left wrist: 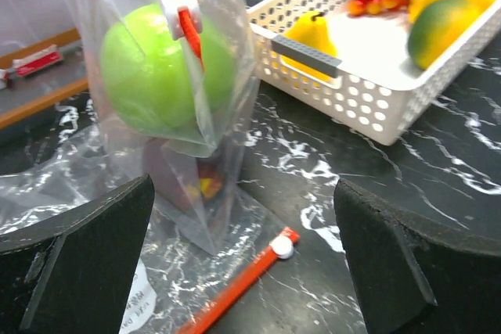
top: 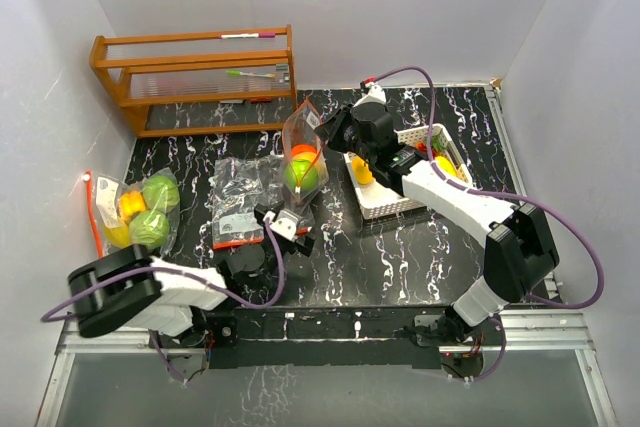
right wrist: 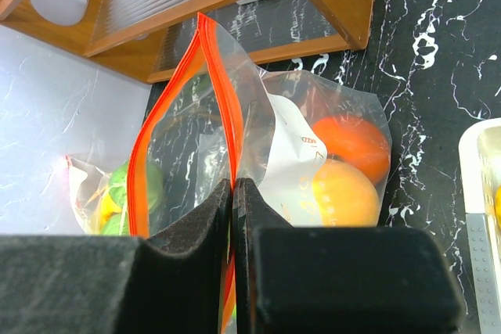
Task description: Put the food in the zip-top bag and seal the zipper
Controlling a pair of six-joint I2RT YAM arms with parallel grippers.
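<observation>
A clear zip top bag [top: 302, 162] with orange zipper holds a green round food [left wrist: 156, 68] and orange items [right wrist: 348, 146]. My right gripper is shut on the bag's zipper top, holding it up. My left gripper stands open just in front of the bag's lower part, with a white slider [left wrist: 176, 1] on the zipper above. Another bag [left wrist: 70, 185] lies flat beneath.
A white basket [left wrist: 360, 91] with pear, mango and tomatoes stands right of the bag. A filled bag [top: 140, 212] lies at the far left. A wooden rack [top: 190, 82] stands at the back.
</observation>
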